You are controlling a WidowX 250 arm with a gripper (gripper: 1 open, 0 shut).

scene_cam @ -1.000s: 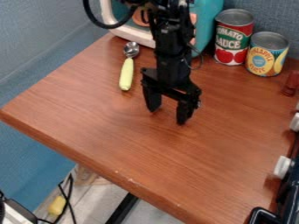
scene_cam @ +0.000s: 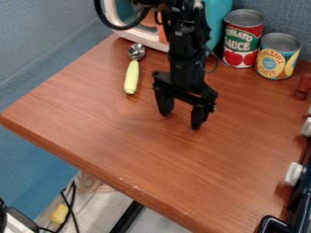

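Note:
My black gripper (scene_cam: 180, 113) hangs over the middle of the wooden table (scene_cam: 134, 150), fingers pointing down and apart, with nothing visible between them. To its left lies a scoop with a pale yellow handle (scene_cam: 133, 75) and a metal head. Behind and to the right of the gripper stand a tomato can (scene_cam: 242, 41) and a can with a blue and yellow label (scene_cam: 277, 57).
A small red object (scene_cam: 303, 87) sits at the right back. A black appliance with white knobs (scene_cam: 292, 205) lines the right edge. A white and teal item (scene_cam: 136, 25) stands at the back. The front and left of the tabletop are otherwise clear.
My gripper has shifted slightly to the right since a second ago, with a small change in its angle. The objects on the table have not moved.

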